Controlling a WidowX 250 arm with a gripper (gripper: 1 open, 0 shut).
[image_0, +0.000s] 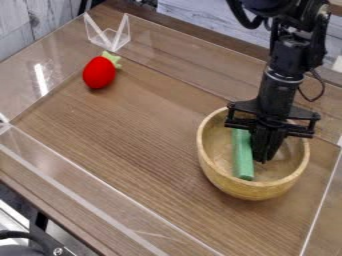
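Note:
A round wooden bowl (254, 186) sits on the right side of the table, holding a green elongated object (242, 160). My black gripper (274, 140) reaches down over the bowl's back half, its lower parts partly covering the inside of the bowl. I cannot make out anything between its fingers, which look shut, though their tips are hard to see against the dark mechanism.
A red round object (99, 72) with a small pale green piece behind it lies at the upper left, near a white wire-like stand (104, 32). The middle and lower left of the wooden table (107, 170) are clear.

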